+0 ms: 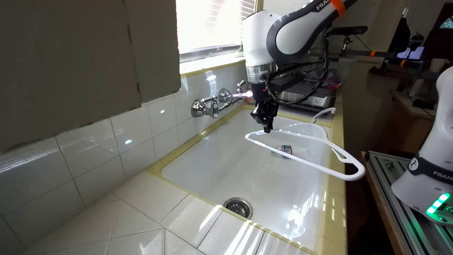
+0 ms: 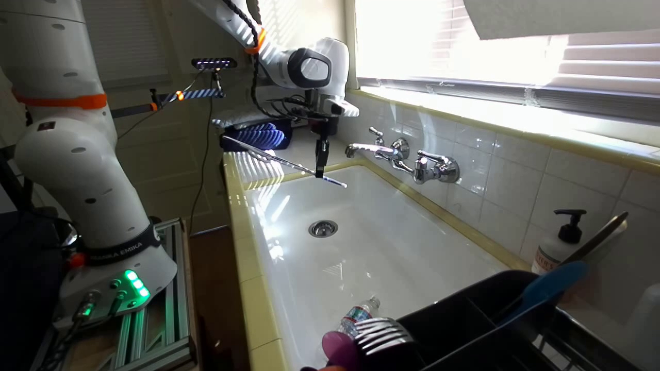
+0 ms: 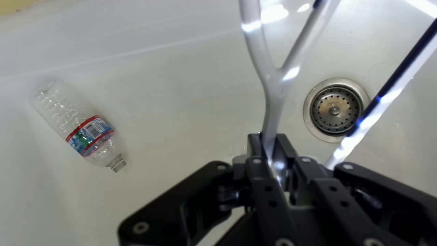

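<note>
A white plastic hanger (image 1: 303, 164) is held above the sink, with my gripper (image 1: 267, 130) shut on one of its arms near an end. Its hook (image 1: 325, 111) points toward the back right, and its other end reaches over the sink's right rim. From the other side, the hanger (image 2: 266, 154) appears nearly edge-on, tilted, with its lower end by my gripper (image 2: 320, 175). In the wrist view the hanger (image 3: 273, 88) runs straight between the fingers, and its lower bar crosses beside the drain.
A clear plastic bottle (image 3: 90, 133) lies on the sink (image 1: 221, 157) floor, apart from the hanger. The drain (image 3: 334, 110) is uncovered. Faucet and handles (image 2: 427, 167) stick out from the tiled wall. A black utensil caddy (image 2: 470, 321) stands by the sink's end.
</note>
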